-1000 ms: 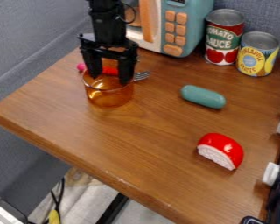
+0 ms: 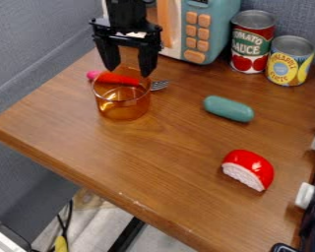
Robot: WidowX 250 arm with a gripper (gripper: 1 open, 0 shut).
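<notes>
My black gripper [image 2: 127, 59] hangs above the orange transparent cup [image 2: 122, 102], its two fingers apart with nothing seen between them. A fork [image 2: 115, 79] lies behind the cup, its pink handle looking red through the cup's clear side, and its silver tines show beside the cup on the right.
A teal toy microwave [image 2: 205, 30], a tomato can [image 2: 250, 44] and a yellow can [image 2: 289, 64] stand at the back right. A green cylinder [image 2: 227, 109] and a red-white piece [image 2: 248, 168] lie on the wooden table [image 2: 147, 167]; its front left is clear.
My gripper has risen from down at the cup to above it, uncovering the fork's red handle behind the cup.
</notes>
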